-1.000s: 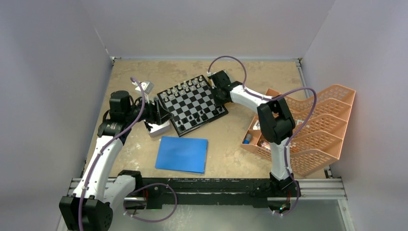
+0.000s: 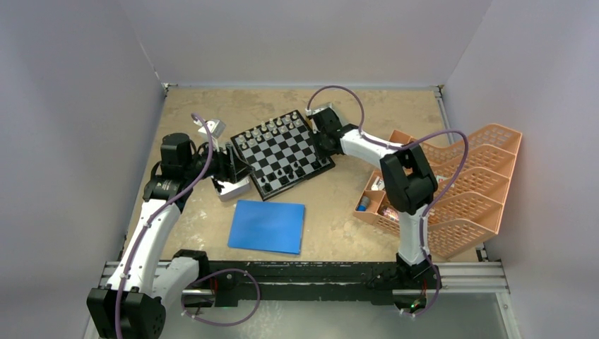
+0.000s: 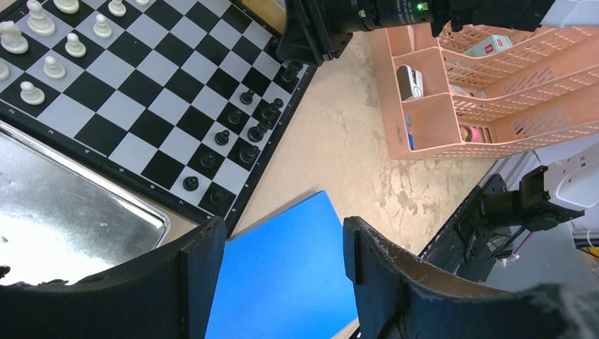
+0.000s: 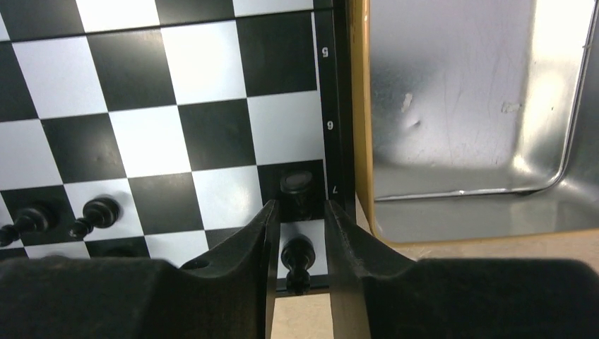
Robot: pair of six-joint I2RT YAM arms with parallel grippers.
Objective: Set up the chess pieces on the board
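Note:
The chessboard carries white pieces along its far side and black pieces along its near side. My right gripper hangs low over the board's right edge, fingers part open around a black piece on a dark edge square; whether they touch it cannot be told. Another black piece stands just in front of it. My left gripper stands open left of the board, above the table, with nothing between its fingers.
A metal tray lies against the board's right edge, another tray at its left. A blue sheet lies in front of the board; a peach organiser stands at right.
My right arm has shifted very slightly to the right and down in the top view. The left arm and the pieces in view look unchanged.

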